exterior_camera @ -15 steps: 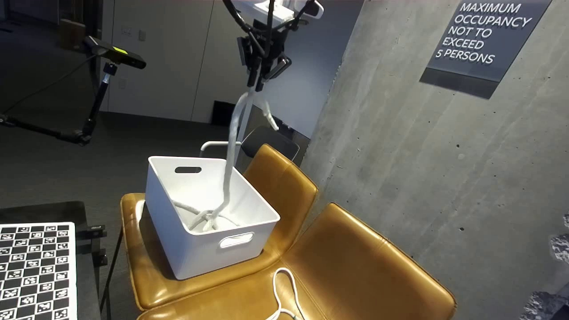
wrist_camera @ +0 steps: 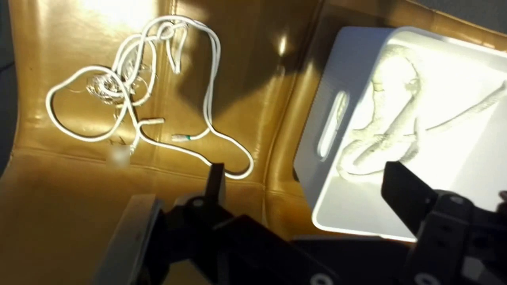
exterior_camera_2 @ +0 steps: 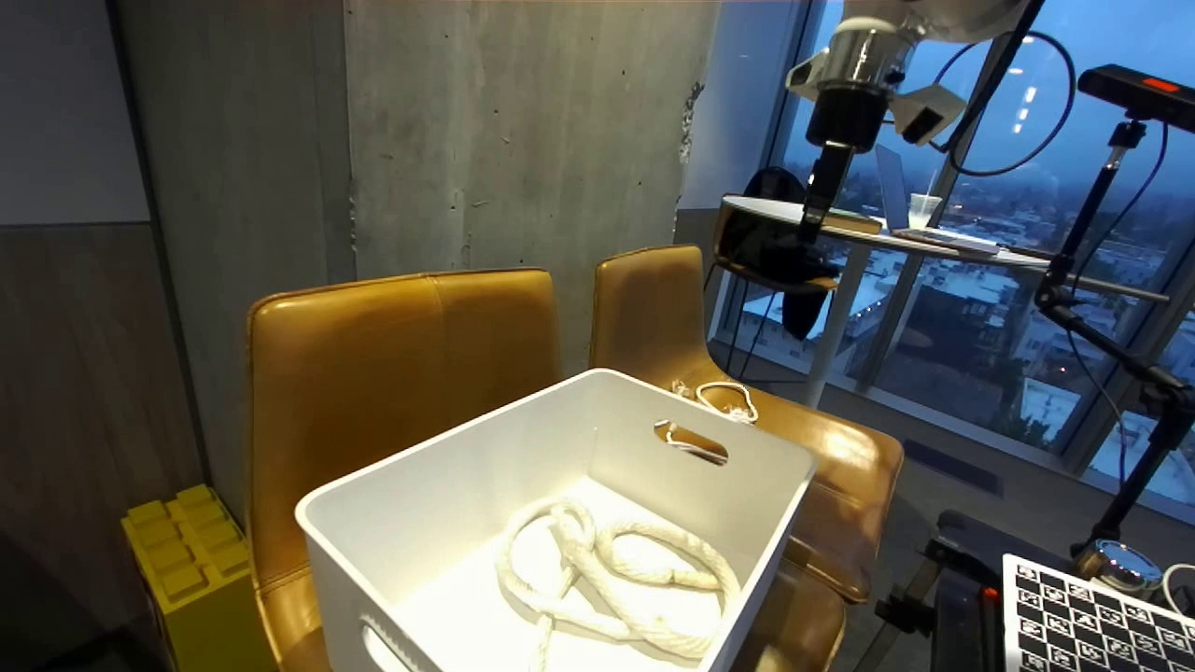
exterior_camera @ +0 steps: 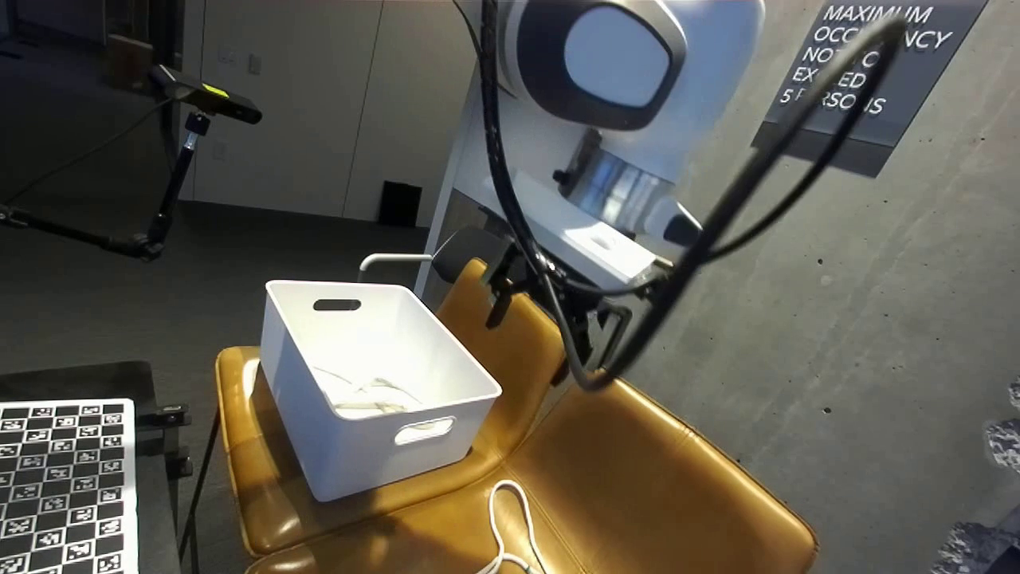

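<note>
A thick off-white rope (exterior_camera_2: 661, 638) lies loosely coiled on the floor of the white bin (exterior_camera_2: 448, 446); in the wrist view the rope (wrist_camera: 401, 118) is partly washed out by glare. The bin (exterior_camera: 402, 470) stands on a tan leather chair. My gripper is open, its dark fingers wide apart and empty. Exterior view 2 has the gripper (exterior_camera_2: 814, 230) high above the second chair, beyond the bin. On that chair's seat lies a tangled thin white cable (wrist_camera: 212, 66), left of the bin in the wrist view.
Chair backrests (exterior_camera: 660, 459) rise near the concrete wall (exterior_camera: 908, 316). A checkered board (exterior_camera: 65, 488) and a camera on a stand (exterior_camera: 215, 99) are on the other side. A yellow block (exterior_camera_2: 190, 560) stands on the floor.
The rope hung from my gripper above the bin a second ago; now it lies inside, released. My arm has moved right and lower in exterior view 1, partly covering the wall sign.
</note>
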